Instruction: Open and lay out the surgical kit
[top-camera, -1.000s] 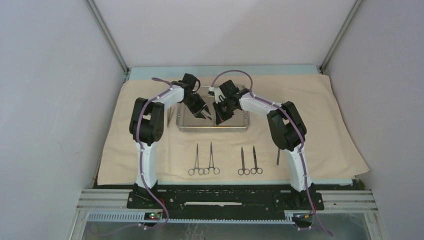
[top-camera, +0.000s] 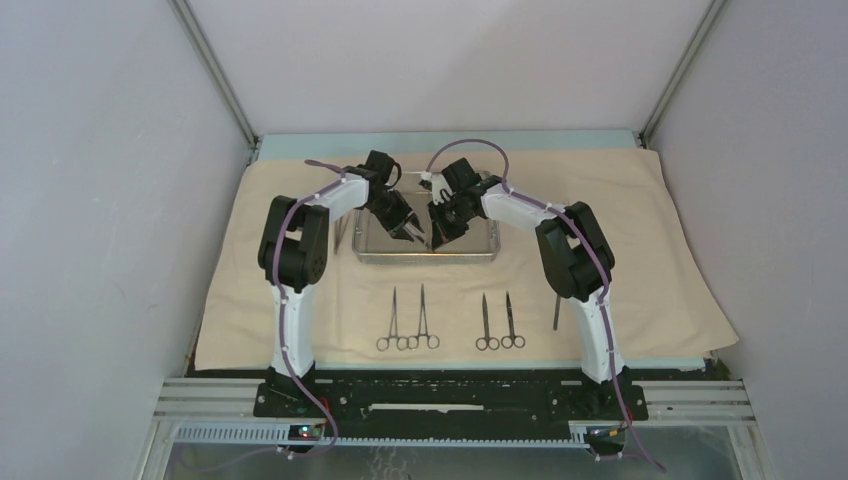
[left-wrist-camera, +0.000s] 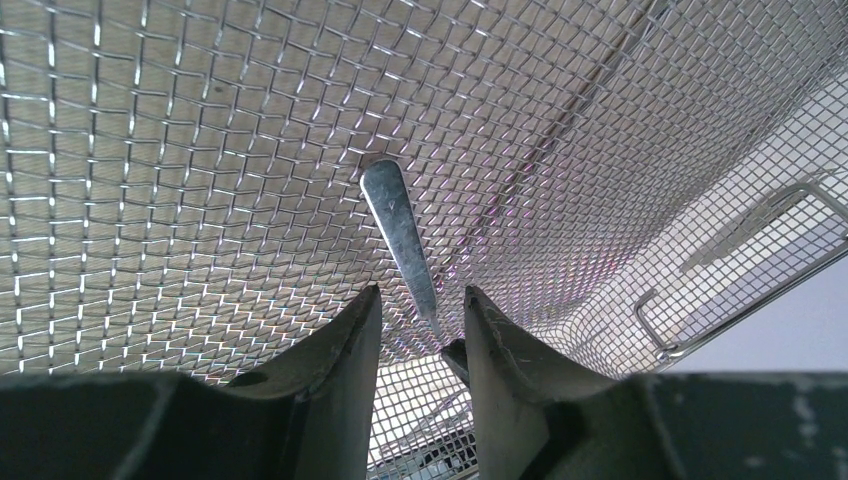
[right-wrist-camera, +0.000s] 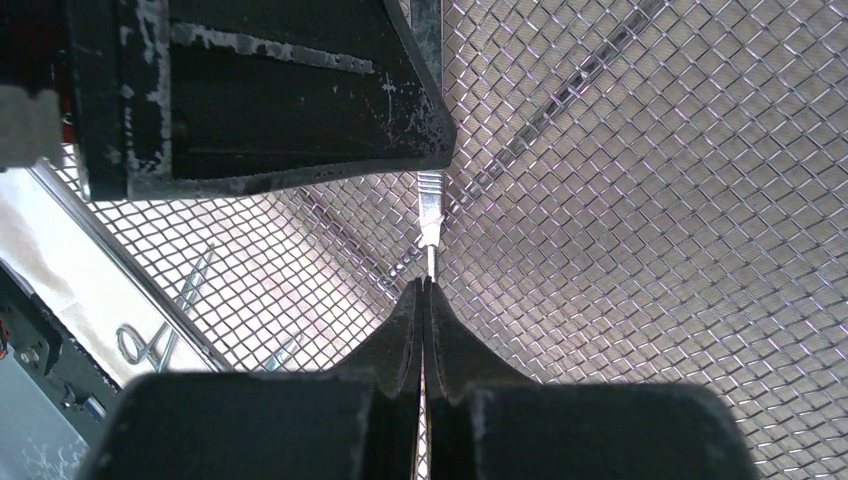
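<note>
A slim flat metal instrument (left-wrist-camera: 402, 230) with a narrow shaft lies over the mesh basket (top-camera: 375, 257), inside it. In the left wrist view its broad handle extends beyond my left gripper, which stands open with the narrower part in line with its gap. My right gripper is shut at the thin end. The shaft (right-wrist-camera: 432, 258) runs right up to its fingertips; whether it is pinched between them or passes underneath, I cannot tell. One dark left finger (right-wrist-camera: 400, 130) covers part of the handle in the right wrist view.
Two clamps (top-camera: 422, 320) and two pairs of scissors (top-camera: 486, 325) lie along the front of the beige cloth (top-camera: 660, 270). A thin instrument (top-camera: 557, 312) lies at right, others (top-camera: 338, 235) left of the basket. The cloth's outer right side is clear.
Both arms have barely moved; the right gripper has shifted very slightly to the right in the basket. The laid-out instruments have stayed where they were.
</note>
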